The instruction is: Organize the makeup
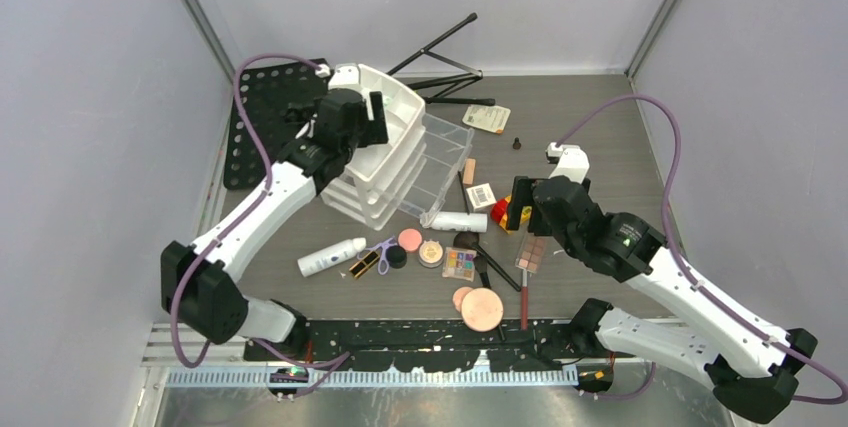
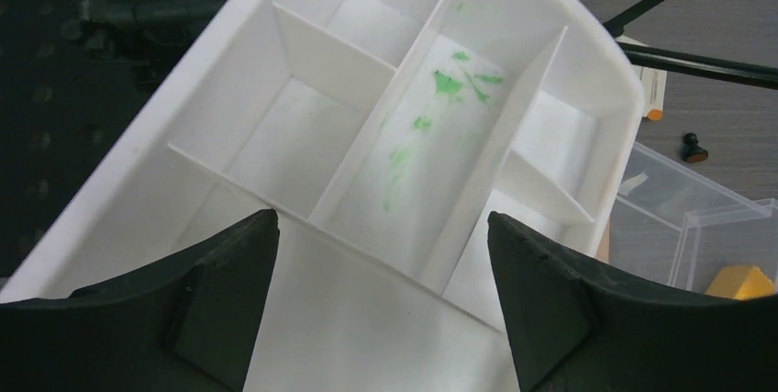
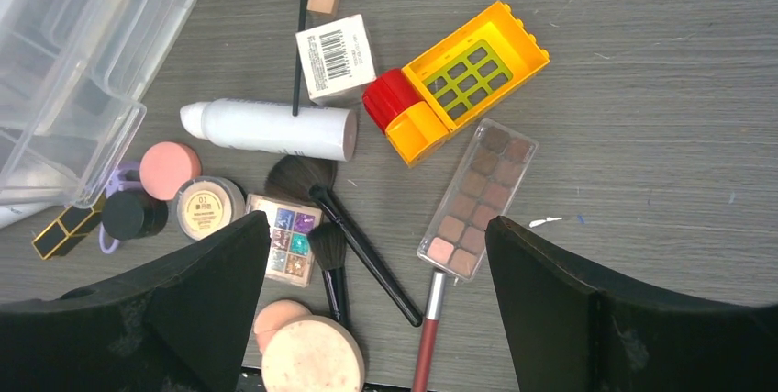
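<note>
The white stacked organizer (image 1: 390, 97) sits left of centre with a clear compartment box (image 1: 445, 167) beside it. My left gripper is open over the top tray, whose empty compartments show green smears. My right gripper stands open above the loose makeup: an eyeshadow palette (image 3: 477, 199), a glitter palette (image 3: 289, 243), brushes (image 3: 372, 254), a pink jar (image 3: 170, 169), a round cream jar (image 3: 206, 208), a white tube (image 3: 257, 130), a boxed item (image 3: 335, 52) and a large powder compact (image 3: 312, 360).
A yellow-and-red toy truck (image 3: 468, 75) lies among the items. A black stand (image 1: 440, 87) is at the back and a black perforated board (image 1: 255, 127) at the left. The right side of the table (image 1: 610, 167) is mostly clear.
</note>
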